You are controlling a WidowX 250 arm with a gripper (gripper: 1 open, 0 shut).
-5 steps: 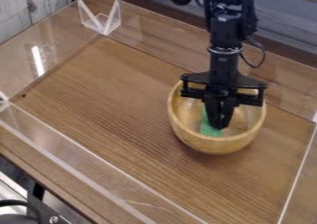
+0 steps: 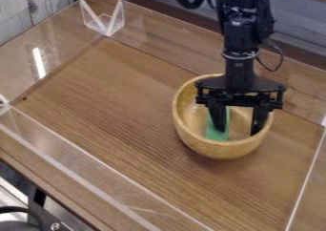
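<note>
A black robot arm (image 2: pixel 239 44) reaches down from the top right into a tan bowl (image 2: pixel 219 148) on the wooden table. Its gripper (image 2: pixel 238 116) is at the bowl, fingers spread apart over the inside. A green object (image 2: pixel 216 128) lies in the bowl at the left finger; whether they touch I cannot tell.
The wooden table (image 2: pixel 102 111) is largely bare left of and in front of the bowl. A clear wire or plastic holder (image 2: pixel 103 18) stands at the back left. A wall runs along the back.
Since a second ago my gripper has shifted right and its fingers have spread, showing more of the green object. Little else has changed in the last second.
</note>
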